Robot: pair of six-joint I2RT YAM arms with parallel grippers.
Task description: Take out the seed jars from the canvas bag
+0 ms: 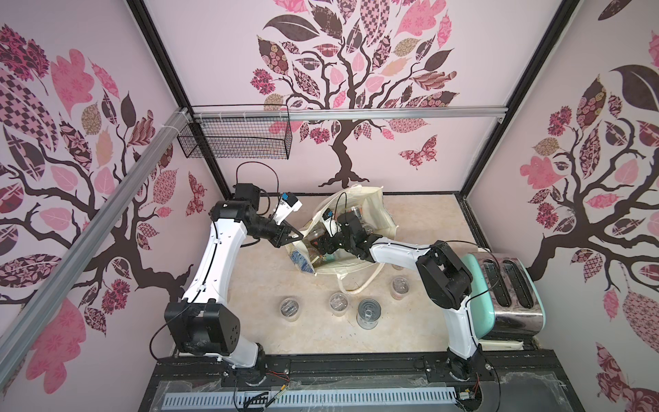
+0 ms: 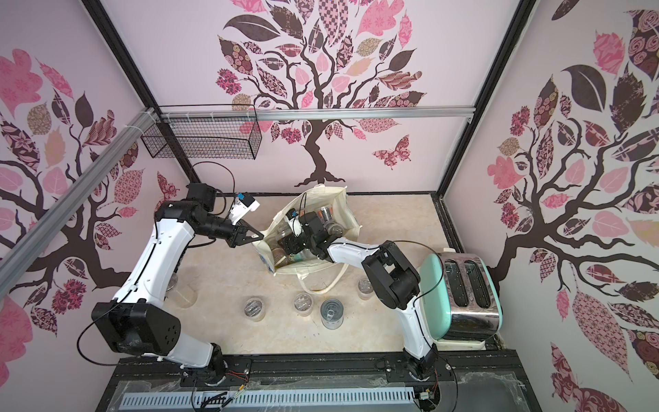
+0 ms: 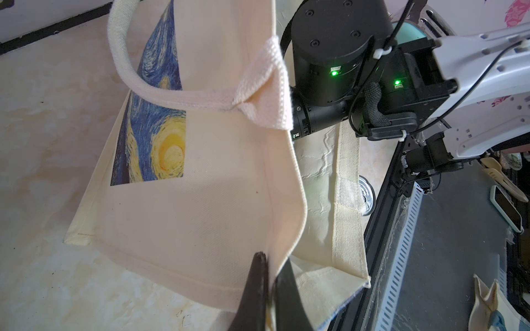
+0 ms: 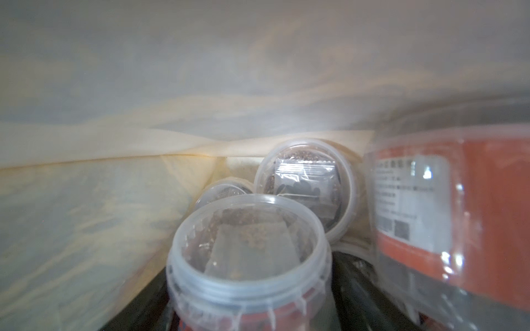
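The cream canvas bag [image 1: 374, 206] lies open at the middle back of the table. My left gripper is shut on the edge of the bag's fabric at its left end. My right gripper [image 2: 291, 243] is inside the bag, open, around a clear screw-top jar [image 4: 248, 259] with a packet inside. Beside it in the right wrist view are a large jar with an orange band [image 4: 463, 215] and a lidded jar [image 4: 303, 187] behind. Several jars stand on the table in front of the bag, among them a grey-lidded jar [image 1: 368, 312].
A mint toaster [image 2: 466, 295] stands at the right edge. A wire basket [image 1: 233, 134] hangs on the rail above the back left. The table's back right is clear; the front holds the jars.
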